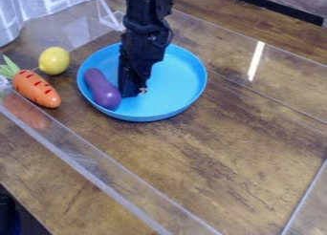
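Note:
The black gripper point(132, 84) reaches down from the top into a blue round bowl point(181, 97), its fingers low beside a purple eggplant point(102, 88) on the bowl's left side. The gripper looks narrow; whether anything sits between its fingertips is hidden, as they overlap in this view.
A yellow lemon point(54, 60) and an orange carrot point(36, 88) lie left of the bowl. Clear strips run along the left and front of the wooden table point(230, 162), whose right part is free.

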